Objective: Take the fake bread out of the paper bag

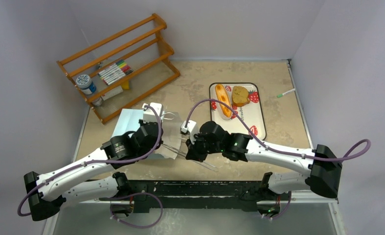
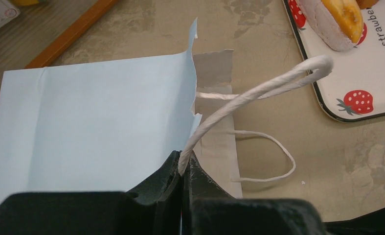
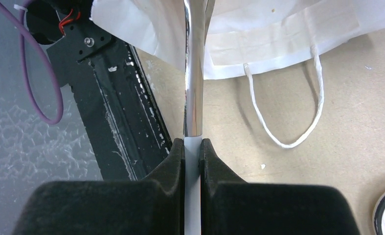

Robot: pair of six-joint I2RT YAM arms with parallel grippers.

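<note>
A pale blue paper bag (image 2: 97, 122) lies flat with its mouth toward the right; its inside is hidden. In the left wrist view my left gripper is shut on one white twisted bag handle (image 2: 239, 100), close to the bag's edge. My right gripper is shut on tongs (image 3: 193, 73), around the start of their white handle. The metal arms reach toward the bag mouth; their tips are out of the right wrist view, so I cannot tell if they hold anything. A long bread (image 1: 223, 99) and a brown bread piece (image 1: 240, 96) rest on the tray.
The strawberry tray (image 1: 251, 117) sits at the back right. A wooden rack (image 1: 126, 73) with markers and jars stands at the back left. A green-capped marker (image 1: 285, 93) lies near the right edge. Bare table shows between rack and tray.
</note>
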